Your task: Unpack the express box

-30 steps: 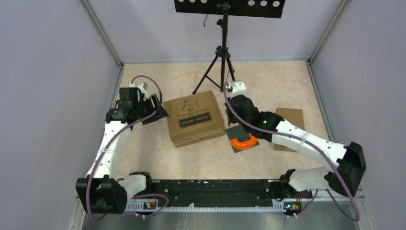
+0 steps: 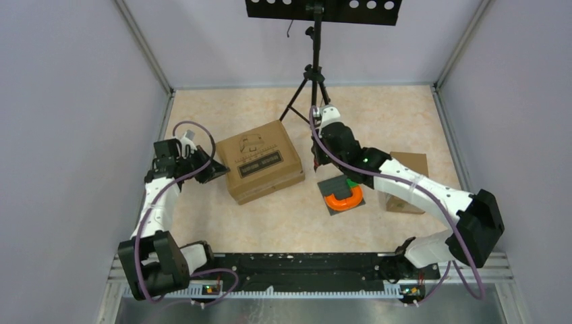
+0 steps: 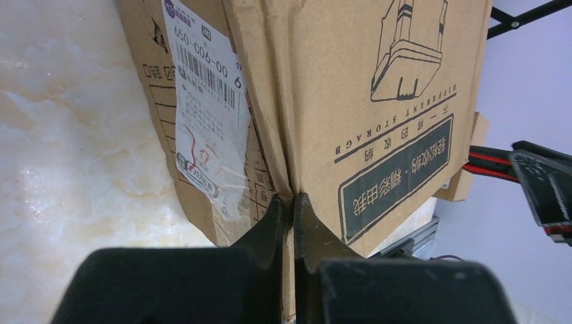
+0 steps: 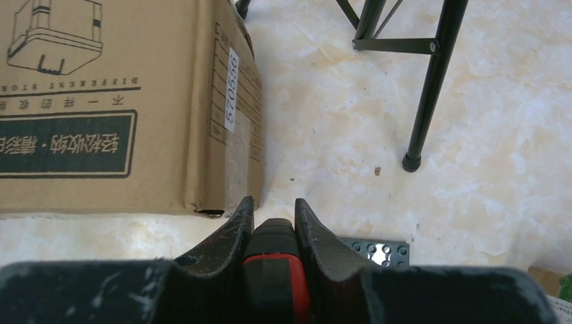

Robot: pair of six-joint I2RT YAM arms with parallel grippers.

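A closed brown cardboard box [image 2: 263,154] sits left of centre, turned askew, with a printed top. At its left edge my left gripper [image 2: 226,169] is shut; in the left wrist view a thin fold of cardboard [image 3: 278,101] runs in between the fingertips. A white shipping label [image 3: 209,101] shows on the side there. Just right of the box, clear of it, hangs my right gripper, shut on a black-and-red tool [image 4: 275,260] that looks like a cutter. The tool's blade cannot be seen.
A dark grey plate [image 2: 329,187] with an orange curved piece [image 2: 345,202] lies right of the box. A second carton [image 2: 409,162] stands at the far right, partly behind the right arm. The black tripod [image 2: 316,61] has legs close behind the box. Floor in front is free.
The box has slid left and turned slightly, moving together with my left gripper, whose fingers closed at its left edge. My right arm has shifted a little left, still with the tool.
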